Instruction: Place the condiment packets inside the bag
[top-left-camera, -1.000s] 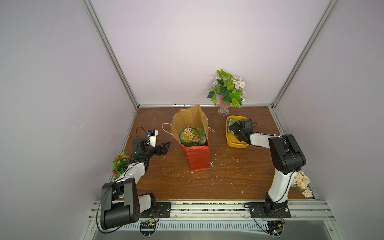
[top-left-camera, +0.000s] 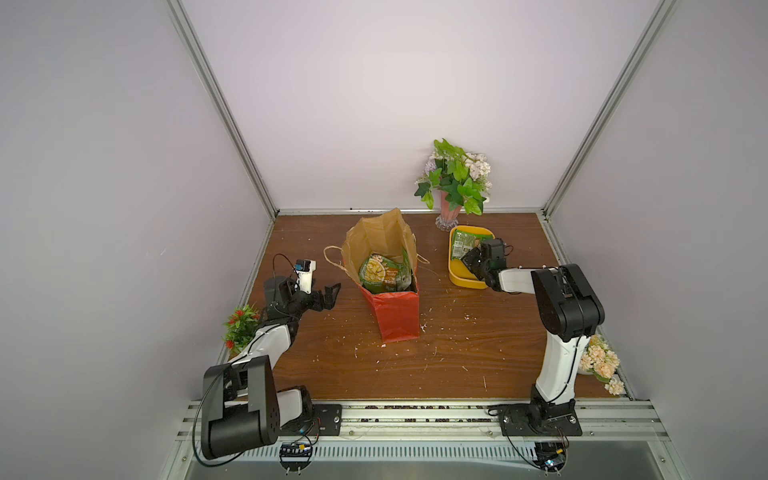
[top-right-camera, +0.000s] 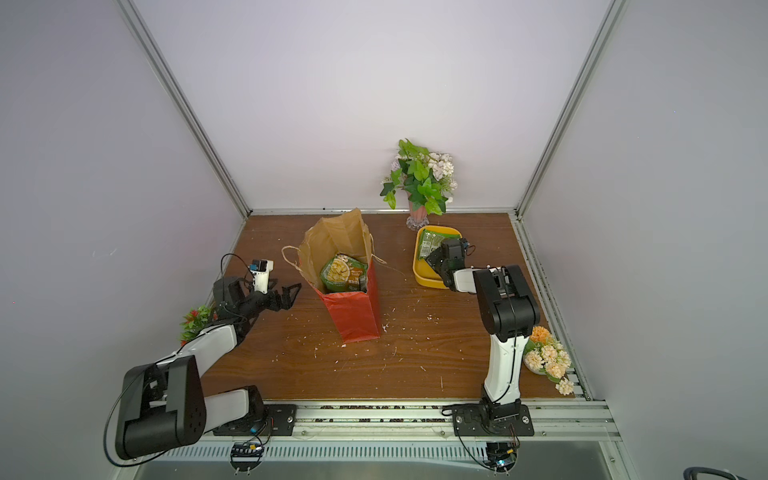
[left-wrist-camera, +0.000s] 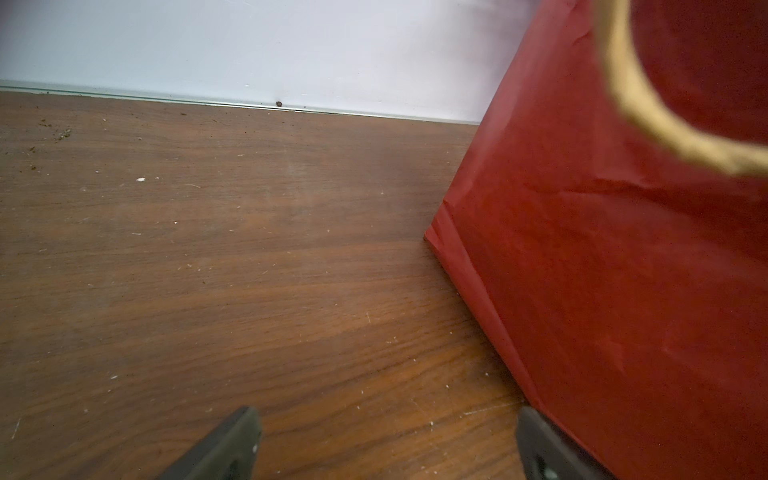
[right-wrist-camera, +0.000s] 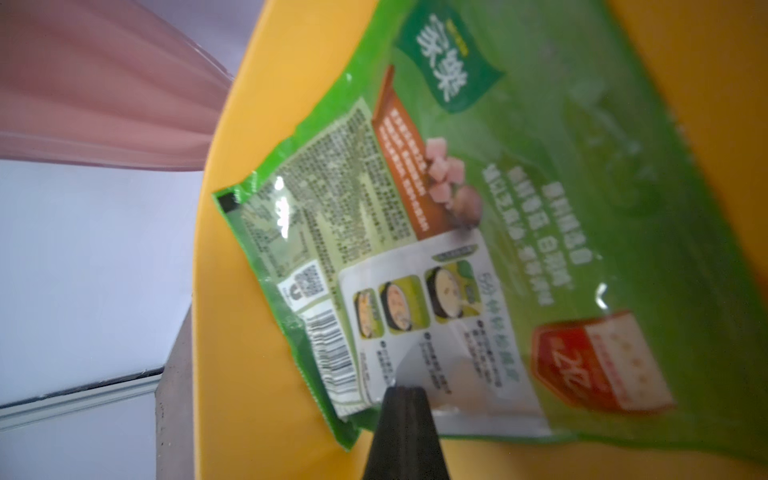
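One green condiment packet (right-wrist-camera: 480, 240) lies in the yellow tray (top-left-camera: 465, 281), its printed back facing the right wrist camera. My right gripper is shut at the packet's near edge, with nothing showing between its fingers. The paper bag (top-left-camera: 396, 316), red outside and brown inside, stands open in the middle of the table. Green packets (top-left-camera: 384, 272) with a yellow picture show through its mouth. To the left of the bag, my left gripper is open and empty, its fingers (left-wrist-camera: 232, 440) apart above the bare wood.
Behind the tray stands a pink vase with leaves and white flowers (top-left-camera: 456, 180). A rope handle (left-wrist-camera: 640, 100) sticks out from the bag's left side. The table front (top-left-camera: 480, 352) is clear between bag and right arm.
The yellow tray has shifted slightly back and left. More of the green packet in it shows now. My right arm has moved a little; the left arm and bag have stayed still.
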